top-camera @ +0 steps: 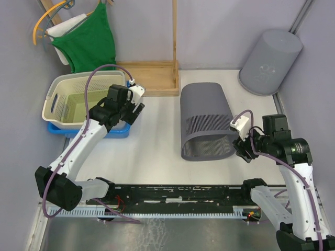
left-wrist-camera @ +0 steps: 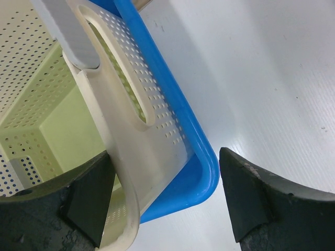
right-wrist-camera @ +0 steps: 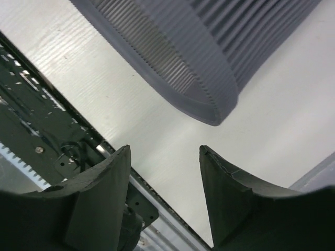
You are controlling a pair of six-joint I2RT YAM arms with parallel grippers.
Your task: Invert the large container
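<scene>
The large dark grey container (top-camera: pixel 207 107) lies on its side mid-table, its mouth toward the front edge. Just right of that mouth is my right gripper (top-camera: pixel 244 152), low over the table and part open. In the right wrist view the container's rim (right-wrist-camera: pixel 214 83) stands beyond the fingertips, apart from them, and nothing is between the fingers. At the left, my left gripper (top-camera: pixel 135 112) is open beside a cream basket (top-camera: pixel 99 77). The basket's rim (left-wrist-camera: pixel 123 188) runs between its fingers, close to the left one; contact cannot be made out.
The cream basket sits in a blue one (top-camera: pixel 118 132). A lighter grey bin (top-camera: pixel 272 60) leans at the back right, and a wooden stand (top-camera: pixel 152 73) is at the back. Green cloth (top-camera: pixel 91 44) hangs above the baskets. Table between baskets and container is clear.
</scene>
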